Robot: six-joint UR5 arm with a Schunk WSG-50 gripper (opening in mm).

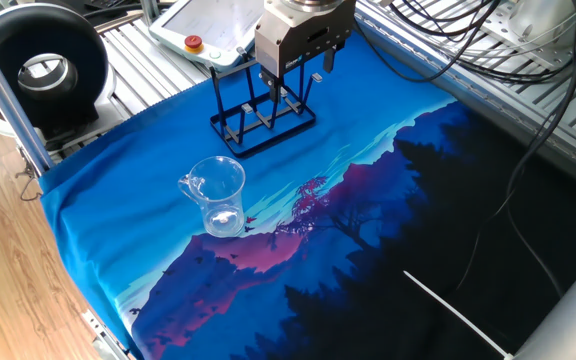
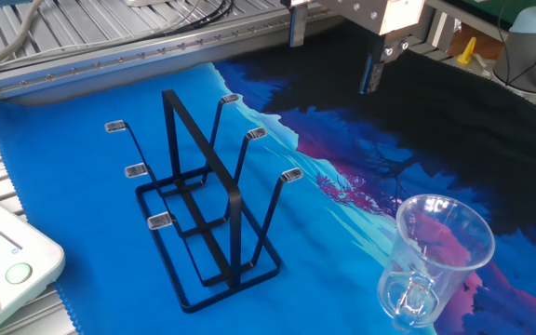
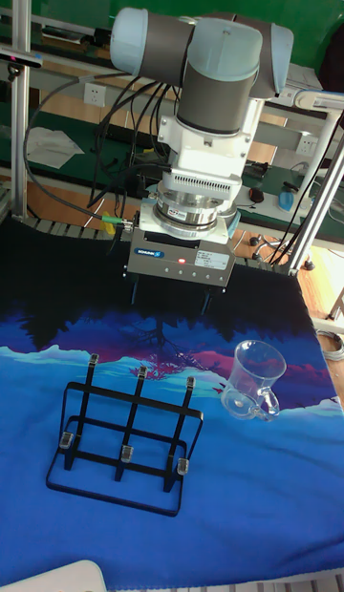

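Note:
A clear cup with a handle (image 1: 215, 185) stands upright and empty on the printed cloth; it also shows at the lower right of exterior view 2 (image 2: 438, 251) and right of the rack in exterior view 3 (image 3: 254, 373). The black wire cup rack (image 2: 234, 223), with several clear-tipped prongs, stands on the blue part (image 3: 127, 454). My gripper (image 2: 333, 68) hangs above the cloth, clear of both cup and rack. Its two fingers are well apart, with nothing between them, as exterior view 3 also shows (image 3: 170, 305). In exterior view 1 the rack partly overlaps the fingers.
A teach pendant with a red button (image 1: 194, 44) lies beside the cloth near the rack. Loose black cables (image 1: 528, 150) and a white stick (image 1: 456, 314) cross the dark side. Open cloth surrounds the cup, and no other object stands between cup and rack.

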